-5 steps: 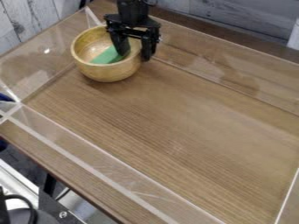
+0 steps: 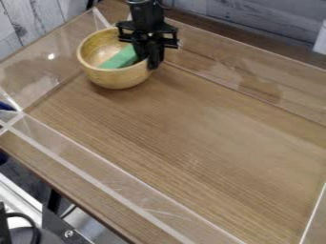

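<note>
A wooden bowl [image 2: 112,74] sits near the top left of the table, with a green object [image 2: 118,59] inside it. My black gripper [image 2: 152,55] reaches down from the top at the bowl's right side, its lower part over the rim and partly in front of the green object. It looks shut, but what lies between its fingers is too small and dark to make out.
The wooden table [image 2: 204,162] is bare to the right and in front. Grey panels stand along the back edge. Black cables lie at the lower left.
The gripper has shifted slightly at the bowl's right rim. The bowl and green object have stayed about in place.
</note>
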